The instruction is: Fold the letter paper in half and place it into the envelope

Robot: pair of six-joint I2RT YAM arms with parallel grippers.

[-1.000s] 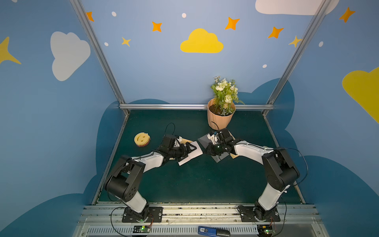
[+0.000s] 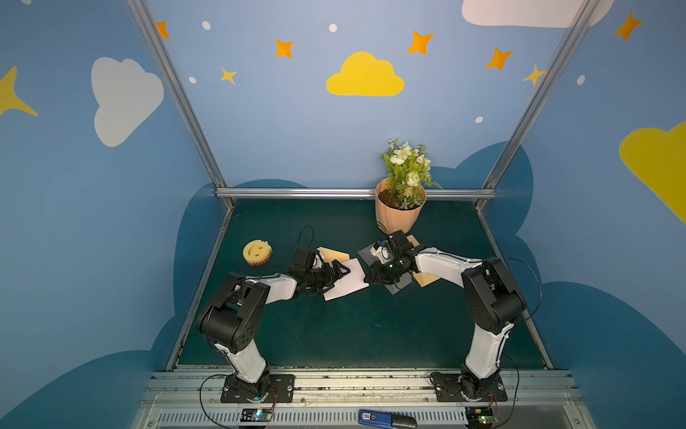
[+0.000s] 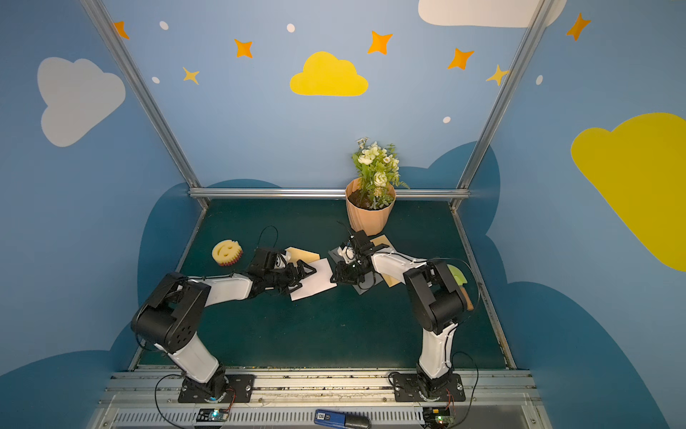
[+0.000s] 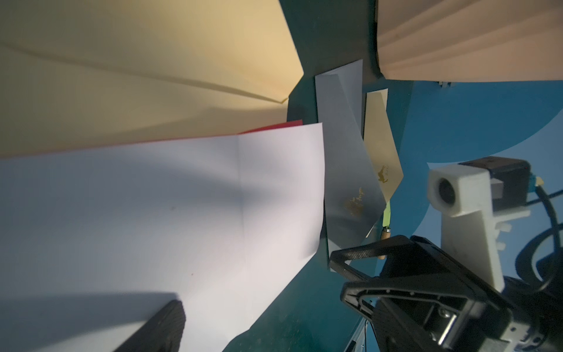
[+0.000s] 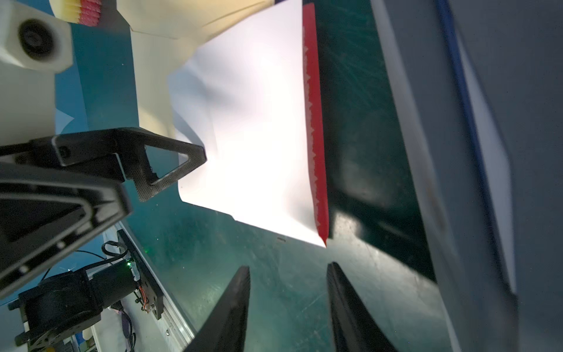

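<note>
The letter paper (image 2: pixel 348 281) lies white side up at mid-table, and a red toothed strip (image 5: pixel 316 135) shows from under one edge in the right wrist view. A faint crease line crosses the paper (image 4: pixel 243 205) in the left wrist view. Over its left part, my left gripper stands open with its fingers wide apart and nothing held. A cream envelope (image 4: pixel 146 64) with its flap raised lies behind and partly beneath the paper. At the paper's right edge, my right gripper is partly open, with only green table visible between its fingertips.
A grey envelope (image 4: pixel 346 176) and a tan envelope (image 4: pixel 381 146) lie to the right under my right arm. The flower pot (image 2: pixel 398 214) stands behind them. A smiley-faced round object (image 2: pixel 257 252) sits at the left. The front table area is clear.
Compared with about a second ago, the right gripper has moved left to the paper's right edge. The paper lies in much the same place.
</note>
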